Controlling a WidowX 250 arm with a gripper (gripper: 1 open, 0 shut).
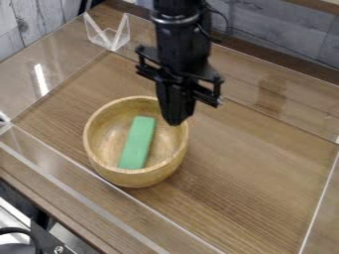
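A black robot arm comes down from the top centre, its gripper (pixel 169 99) pointing down above the back right part of a round, pale wooden bowl (pixel 111 167). The gripper looks shut, with nothing seen held at its tip. A green bar (pixel 135 148) lies flat in the bowl, lengthwise from back to front, left of and below the gripper tip in the view.
The wooden table (pixel 252 179) is clear on the right and in front. A clear wire or plastic piece (pixel 109 30) stands at the back left. Black cables lie at the lower left corner, off the table's edge.
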